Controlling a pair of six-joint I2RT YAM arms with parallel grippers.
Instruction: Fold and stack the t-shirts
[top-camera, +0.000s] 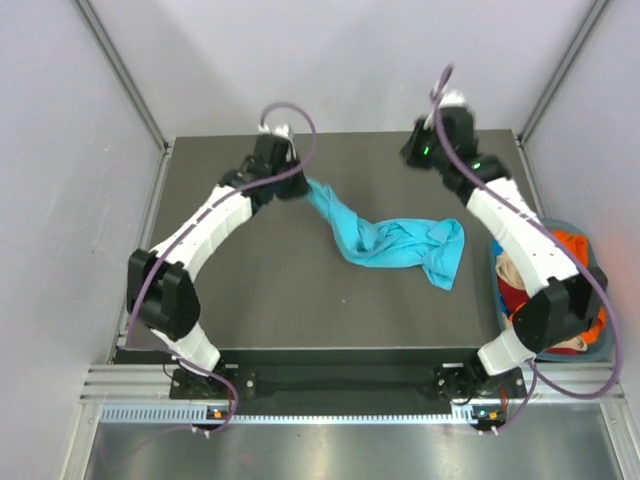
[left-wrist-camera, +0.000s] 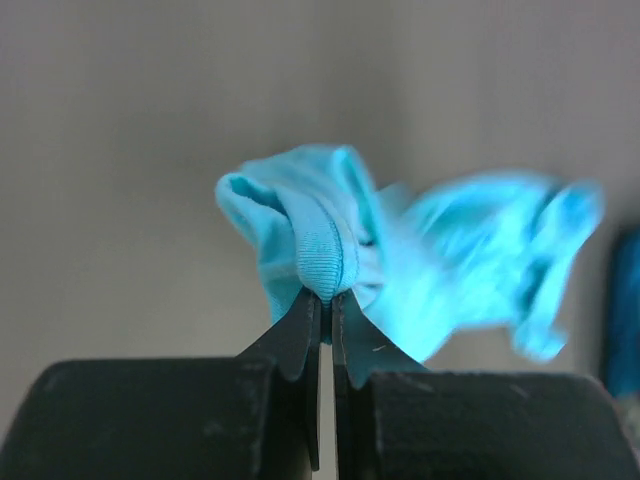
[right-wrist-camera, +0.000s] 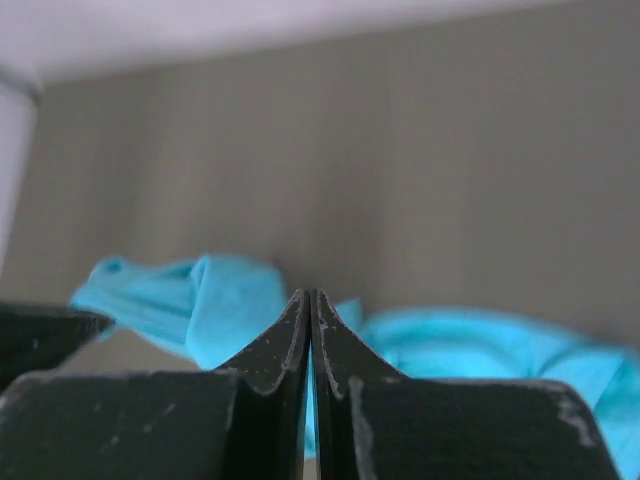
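Note:
A crumpled turquoise t-shirt (top-camera: 385, 241) stretches over the middle of the table in the top view. Its left end is lifted, with my left gripper (top-camera: 303, 186) shut on it. In the left wrist view a bunched fold of the shirt (left-wrist-camera: 318, 225) is pinched between the fingertips of the left gripper, and the rest trails off to the right, blurred. My right gripper (top-camera: 411, 155) is above the table's far right part, clear of the cloth. From the right wrist view, the right gripper is shut with nothing seen between its fingers.
A blue-grey basket (top-camera: 610, 345) stands by the table's right edge, holding orange (top-camera: 575, 243), red and other garments. The right arm passes partly over it. Bare grey table (top-camera: 270, 300) lies in front of the shirt and behind it.

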